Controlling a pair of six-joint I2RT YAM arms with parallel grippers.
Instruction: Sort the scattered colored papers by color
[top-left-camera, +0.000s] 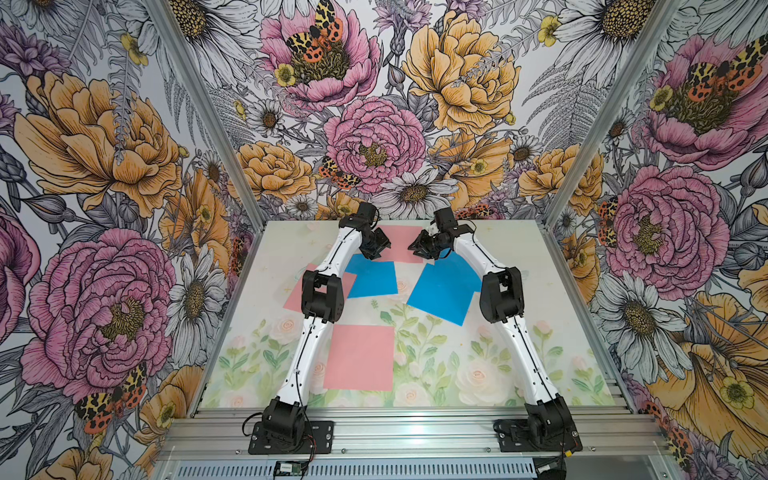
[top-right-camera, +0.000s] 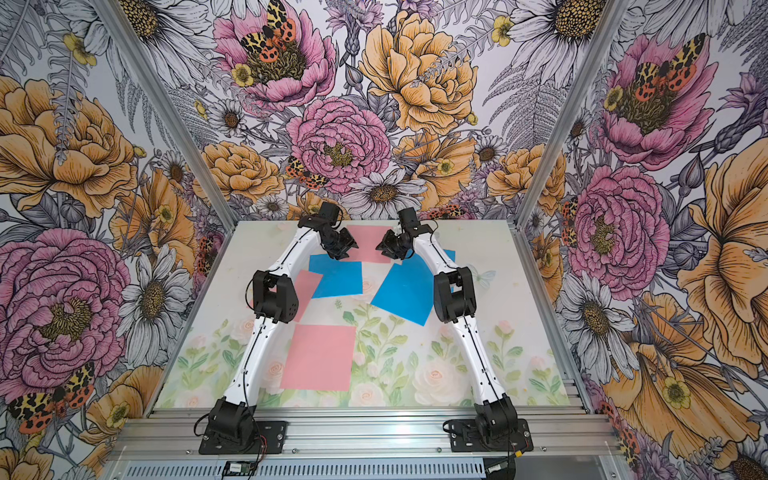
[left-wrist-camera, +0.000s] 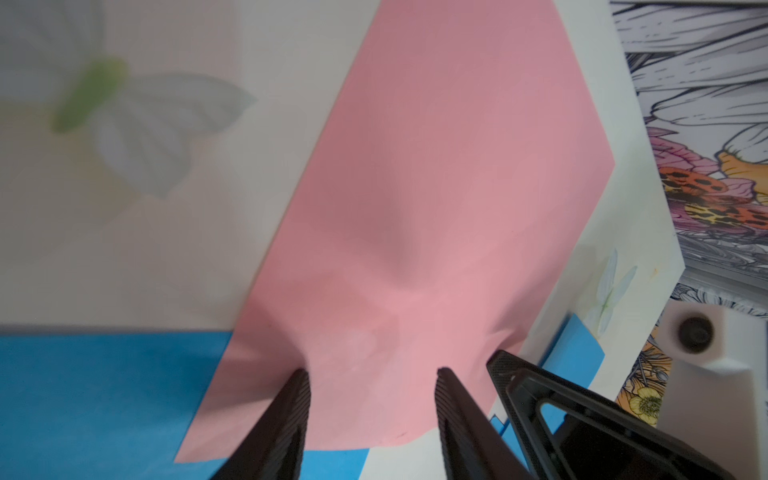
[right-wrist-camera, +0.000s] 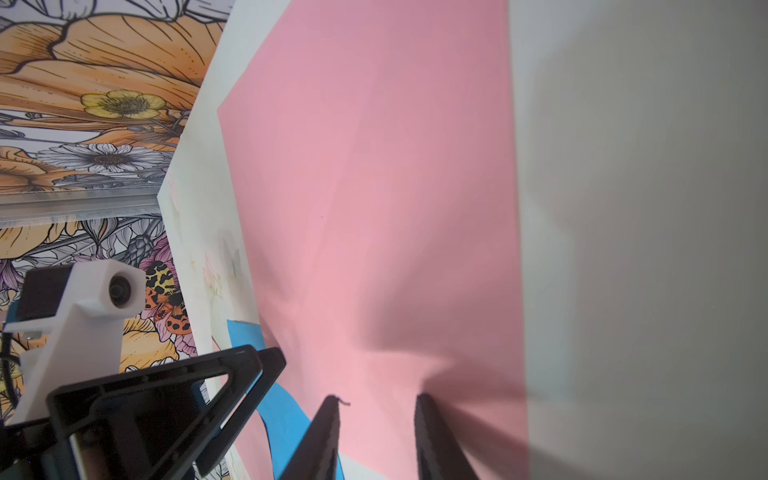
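At the back of the table, a pink paper (top-left-camera: 402, 240) lies between the two grippers. My left gripper is at its left side, fingers spread apart over the sheet. Over its right side is my right gripper, its fingers apart by a narrower gap with no fold visibly pinched. Left of the middle lies a blue paper (top-left-camera: 373, 280), overlapping another pink paper (top-left-camera: 297, 293). A larger blue paper (top-left-camera: 441, 297) lies turned at an angle, partly hidden by the right arm. Towards the front left is a flat pink paper (top-left-camera: 360, 357).
The floral tabletop (top-left-camera: 448, 368) is bare at the front right and along the right side. Both arms reach over the papers, and their grippers face each other closely at the back. Patterned walls (top-right-camera: 344, 152) enclose the table behind and at the sides.
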